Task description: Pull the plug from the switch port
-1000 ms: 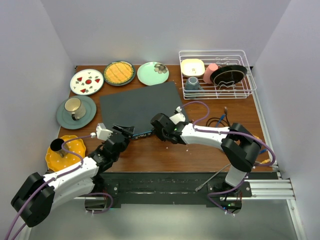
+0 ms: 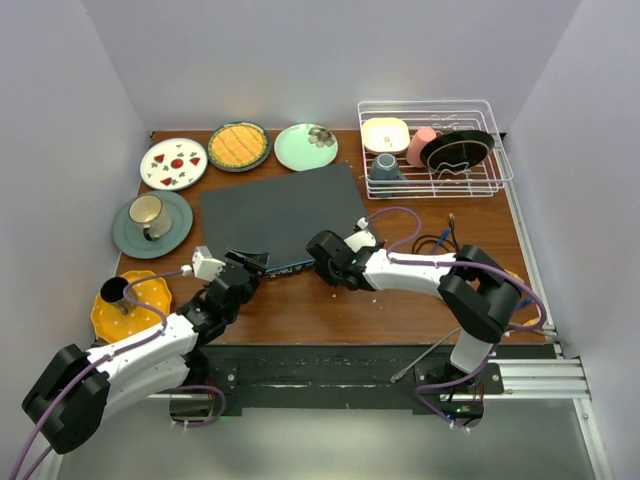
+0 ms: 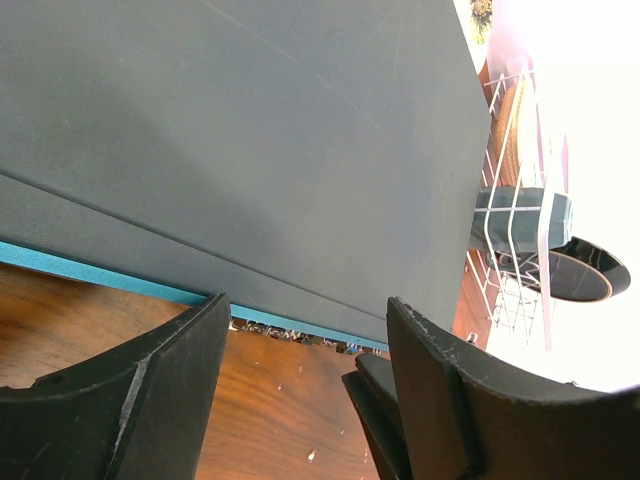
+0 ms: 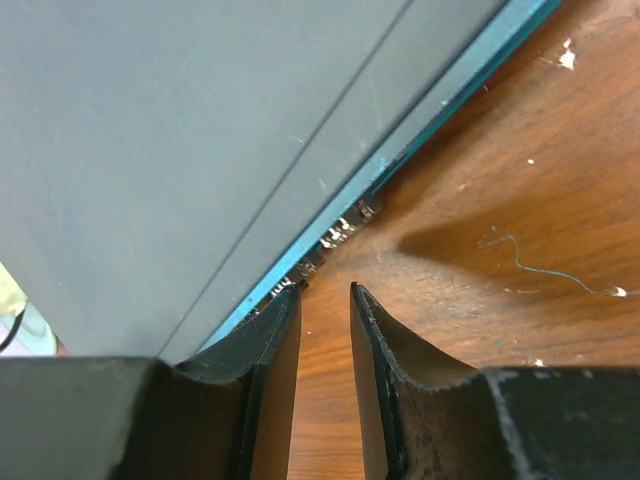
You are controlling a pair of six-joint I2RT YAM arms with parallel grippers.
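Note:
The dark grey switch (image 2: 280, 210) lies on the wooden table, its blue-edged port side facing the front. In the right wrist view, small port blocks (image 4: 345, 222) sit along that edge; whether a plug is among them I cannot tell. My left gripper (image 2: 258, 262) is over the switch's front left edge, fingers apart (image 3: 297, 340), with nothing seen held. My right gripper (image 2: 322, 258) is at the front right of that edge; its fingertips (image 4: 325, 292) stand apart just below the port blocks, with nothing seen between them.
Plates (image 2: 305, 146) line the back, a white dish rack (image 2: 440, 185) stands back right, and a yellow dish (image 2: 150, 300) with a dark cup sits front left. Cables (image 2: 445, 232) lie at the right. Bare table lies in front of the switch.
My right gripper has shifted slightly toward the front and right over the last second. My left arm looks unmoved.

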